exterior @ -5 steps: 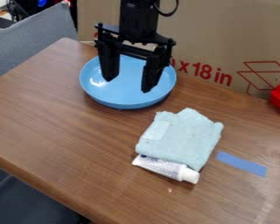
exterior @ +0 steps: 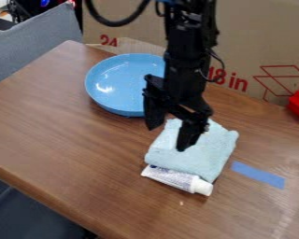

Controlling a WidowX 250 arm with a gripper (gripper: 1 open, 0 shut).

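Observation:
My black gripper (exterior: 171, 125) hangs open over the left part of a folded pale blue cloth (exterior: 209, 150) on the wooden table, its fingers low near the cloth. A white tube (exterior: 175, 179) lies just in front of the cloth, partly against its edge. Behind my arm, a blue plate (exterior: 112, 82) rests at the back left, partly hidden by the arm.
A cardboard box (exterior: 256, 56) stands along the back. A red object (exterior: 298, 106) sits at the far right edge. A strip of blue tape (exterior: 257, 175) is right of the cloth. The left front of the table (exterior: 64, 149) is clear.
My gripper has moved from above the blue plate forward and down to the right, over the cloth. The plate, cloth and tube look unmoved.

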